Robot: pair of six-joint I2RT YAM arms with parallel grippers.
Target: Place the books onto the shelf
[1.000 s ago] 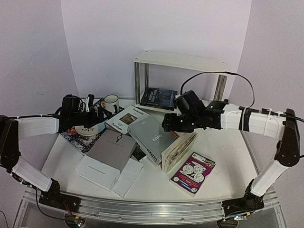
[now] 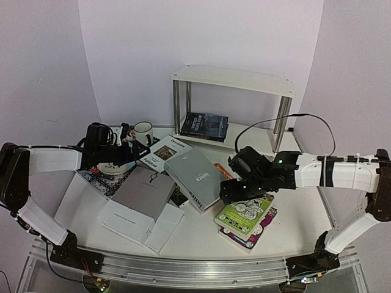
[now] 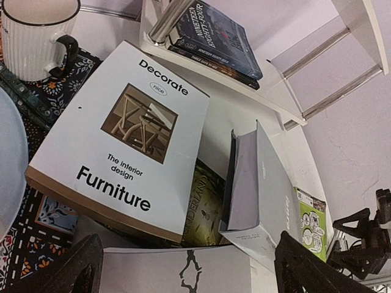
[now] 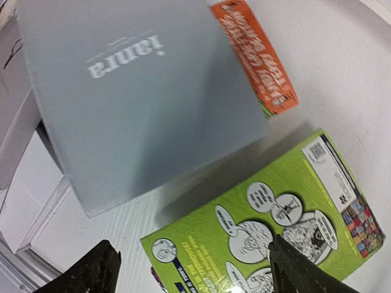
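A green book lies flat on a purple book at the table's front right. My right gripper is just above the green book's left part; in the right wrist view its fingers stand apart, open and empty. The grey "iaura" file rests beside it, an orange book partly under it. My left gripper is open over the white Furniture book, grey folders and white file.
Dark books lie on the lower shelf of a white rack. A mug and plate sit at back left. The right table edge is clear.
The green book, earlier tilted with pages up, now lies flat on the purple one. My right gripper moved down toward the front; my left gripper shifted slightly.
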